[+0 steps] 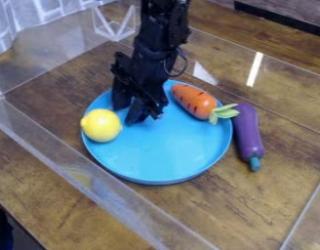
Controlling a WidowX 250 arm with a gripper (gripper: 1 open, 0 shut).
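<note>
A black robot gripper [132, 94] reaches down from the top middle over the upper left of a blue plate [155, 153]. Its fingers are dark and hard to make out, so how far apart they stand is unclear. A yellow round object [100, 125] sits on the plate's left side, just below and left of the fingertips. An orange carrot [193, 99] with a green top lies on the plate's upper right.
A purple eggplant [248, 132] lies on the wooden table right of the plate. Bare wood [241, 215] shows at the lower right. Clear edging runs along the left and right sides.
</note>
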